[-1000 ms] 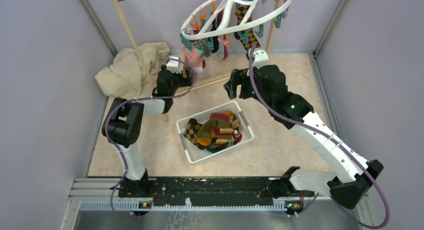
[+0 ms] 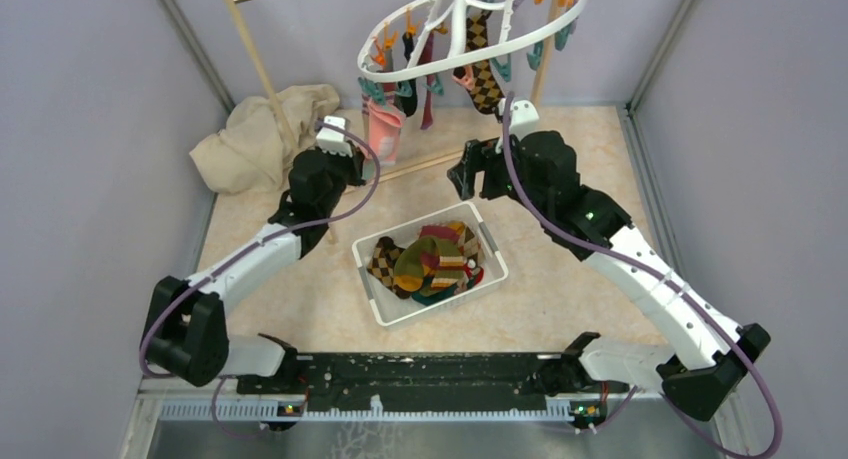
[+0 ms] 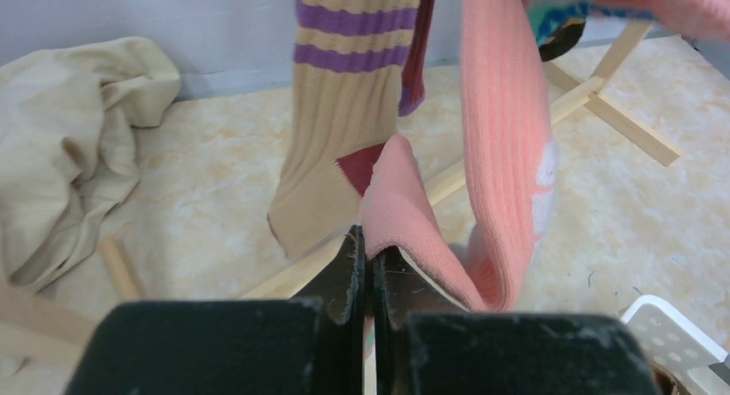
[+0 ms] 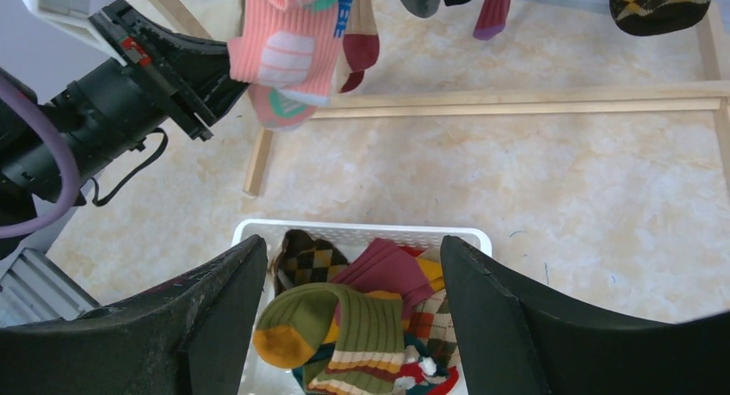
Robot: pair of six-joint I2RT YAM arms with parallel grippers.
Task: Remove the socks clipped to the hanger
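Observation:
A white round hanger [image 2: 410, 71] with coloured clips and hanging socks is at the top. My left gripper is shut on a pink sock [image 3: 400, 197], pinching its fabric under the hanger. A striped beige sock [image 3: 344, 120] hangs just behind it. My right gripper [image 2: 475, 174] stands open above the right of a white bin [image 2: 390, 319], nothing between its fingers. The bin holds a pile of socks [image 4: 361, 326] in several colours.
A beige cloth [image 2: 235, 154] lies at the back left by a wooden frame [image 2: 250, 44]. Wooden bars [image 4: 516, 102] cross the floor behind the bin. The floor right of the bin is clear.
My left arm has stretched out and its gripper has drawn back toward the front left, pulling the pink sock. The hanger's socks and clips have shifted. The right arm is nearly still.

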